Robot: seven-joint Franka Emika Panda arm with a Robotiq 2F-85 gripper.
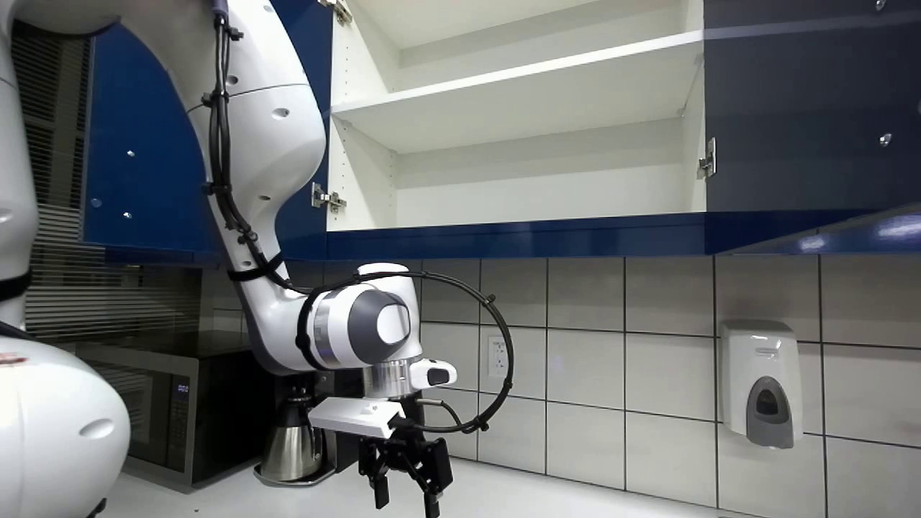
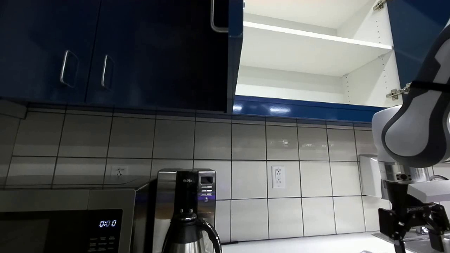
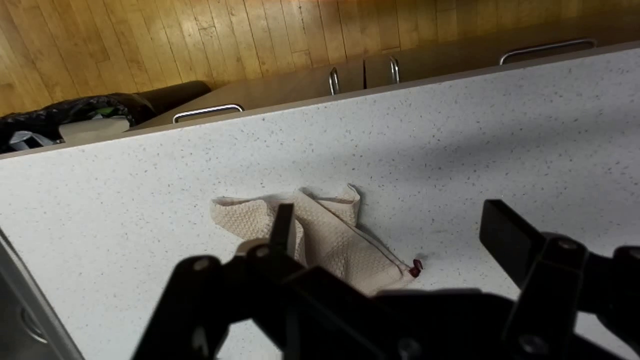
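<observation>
My gripper is open over the pale countertop, its two black fingers wide apart. Below it, in the wrist view, lies a crumpled beige cloth (image 3: 336,237) with a waffle texture. A small dark red bit (image 3: 415,268) sits at the cloth's right corner. The left finger and the gripper body hide part of the cloth. Nothing shows held between the fingers. Exterior view 1 has the gripper (image 1: 406,502) pointing down above the counter, and exterior view 2 has it (image 2: 419,246) at the lower right. Neither exterior view shows the cloth.
An empty white cabinet (image 1: 552,177) stands open overhead. A microwave (image 1: 173,406) and a coffee maker with a steel carafe (image 1: 291,449) are at the left. A soap dispenser (image 1: 762,380) hangs on the tiles. A sink edge (image 3: 36,294) borders the counter in the wrist view.
</observation>
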